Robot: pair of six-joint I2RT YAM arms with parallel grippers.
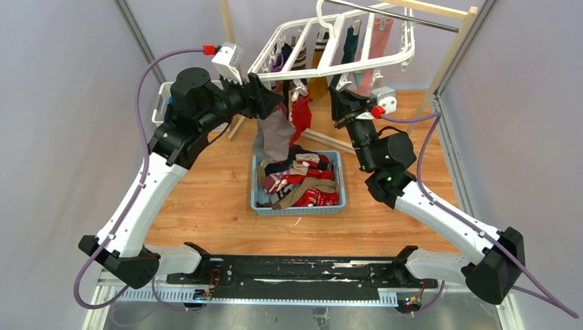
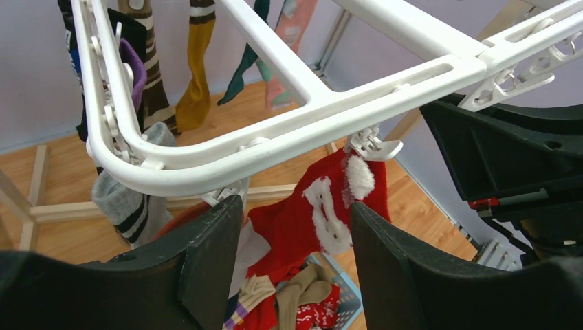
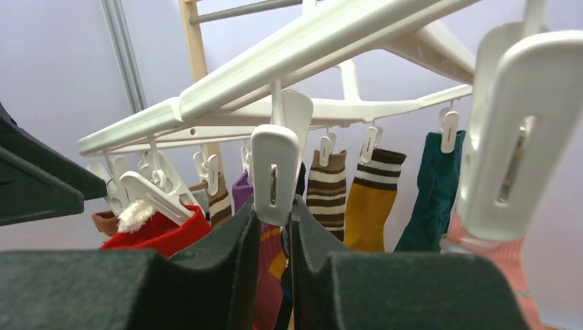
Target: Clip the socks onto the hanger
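Observation:
My left gripper [image 1: 267, 97] is at the front left corner of the white hanger [image 1: 354, 68]. In the left wrist view its fingers [image 2: 213, 237] stand apart, with nothing held between them. A red sock with white trim [image 2: 302, 199] hangs there from the front rail's clips [image 2: 371, 146]. Below the left gripper hangs a grey sock [image 1: 277, 135]; its upper end is hidden. My right gripper is under the front rail, its fingertips drawn close around the lower end of a white clip [image 3: 273, 172]. Whether they press on the clip is unclear. No sock shows in that clip.
More socks hang behind, among them a mustard one [image 3: 371, 206] and a teal one [image 3: 430, 196]. A blue basket [image 1: 295, 211] of socks stands on the floor below. Another clip [image 3: 509, 130] hangs close by the right gripper. Wooden floor to the right is clear.

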